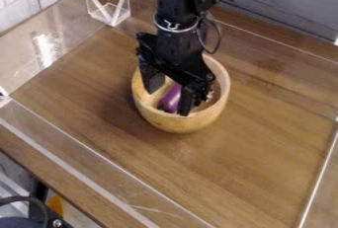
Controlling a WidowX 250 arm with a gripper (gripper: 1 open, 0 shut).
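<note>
A wooden bowl [183, 122] sits on the wooden table, with a purple object [171, 98] lying inside it. My black gripper [172, 82] hangs low over and partly inside the bowl, covering much of its back part. The fingertips are dark against the bowl's interior and open, with the purple object between them.
A clear plastic V-shaped piece [109, 7] is at the back left near a clear plastic panel. The wooden table [251, 163] is bare to the right and in front. A raised wooden wall runs along the back.
</note>
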